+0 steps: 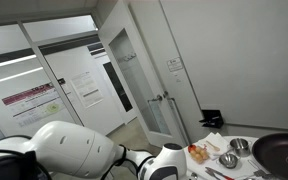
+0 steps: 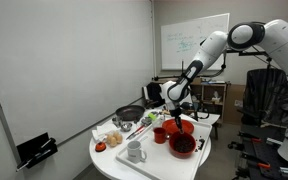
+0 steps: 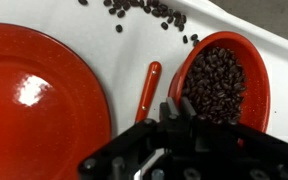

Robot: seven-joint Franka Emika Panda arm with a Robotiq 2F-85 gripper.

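Note:
In the wrist view, a red oval bowl (image 3: 263, 92) full of dark coffee beans (image 3: 216, 85) is at the right. My gripper reaches up from the bottom edge, with its fingertips at the bowl's left rim. It looks shut on that rim, though the dark fingers hide the exact contact. Just left of the fingers lies a red spoon-like handle (image 3: 149, 92); its lower end is hidden by the gripper. A large red plate (image 3: 44, 115) fills the left side. In exterior view 2 the gripper (image 2: 178, 119) is low over the red dishes.
Loose beans (image 3: 134, 6) lie scattered on the white surface beyond the bowl, near its raised edge. Exterior view 2 shows a white mug (image 2: 136, 152), a red mug (image 2: 160, 134) and a dark red bowl (image 2: 182, 144). A dark pan (image 1: 282, 154) stands right in exterior view 1.

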